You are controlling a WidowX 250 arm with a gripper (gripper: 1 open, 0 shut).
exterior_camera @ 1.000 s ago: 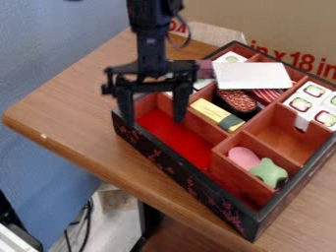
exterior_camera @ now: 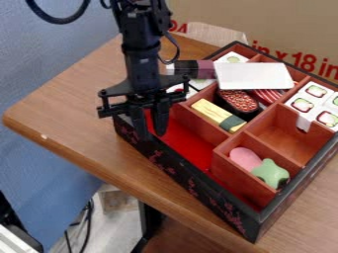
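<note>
My black gripper (exterior_camera: 141, 119) hangs over the left end of a black-edged bento box (exterior_camera: 197, 191), its fingers low by the empty red compartment (exterior_camera: 188, 144); whether anything is between them I cannot tell. In the box lie a yellow bar (exterior_camera: 211, 114) with a dark stripe, dark pieces (exterior_camera: 239, 101), a pink piece (exterior_camera: 244, 156), a green piece (exterior_camera: 271, 174) and white pieces with coloured squares (exterior_camera: 315, 105).
A white card (exterior_camera: 254, 75) rests across the back compartments. A cardboard box (exterior_camera: 271, 25) stands behind. The wooden table (exterior_camera: 66, 117) is clear at the left, with its edge beside a blue surface.
Over the last second my gripper has moved slightly left and down toward the box's left wall. The pieces in the box look unchanged.
</note>
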